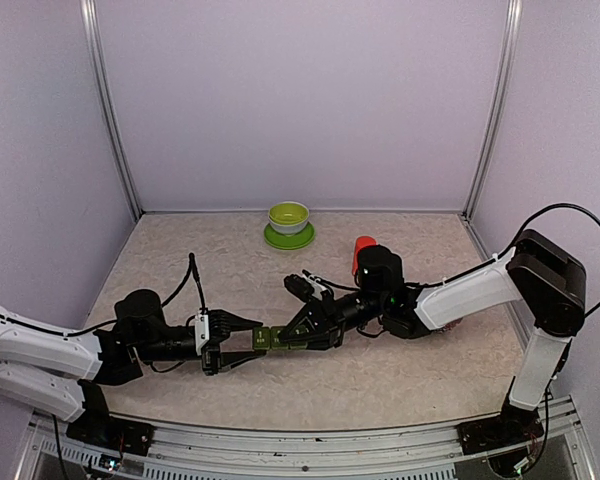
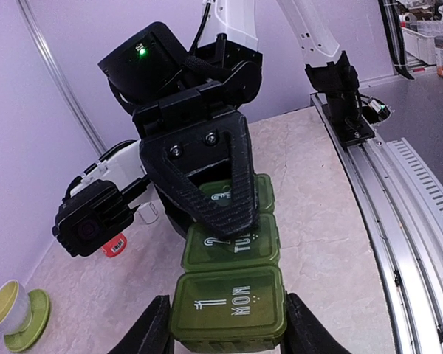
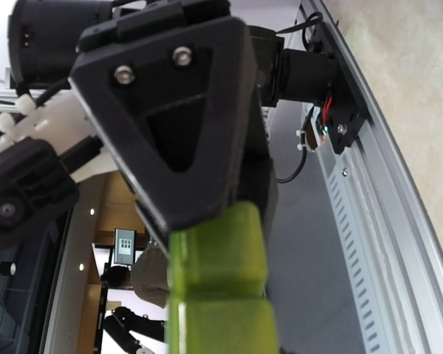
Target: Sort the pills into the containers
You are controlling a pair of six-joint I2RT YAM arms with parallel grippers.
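My right gripper is shut on a green pill organizer, held level above the table; in the left wrist view its lids show, the end one marked MON. My left gripper faces that MON end, its fingers part open on either side of it; whether they touch it I cannot tell. In the right wrist view the organizer fills the lower middle, blurred. No pills can be seen.
A green bowl on a green plate stands at the back middle, a red object to its right behind the right arm. The front and left of the table are clear.
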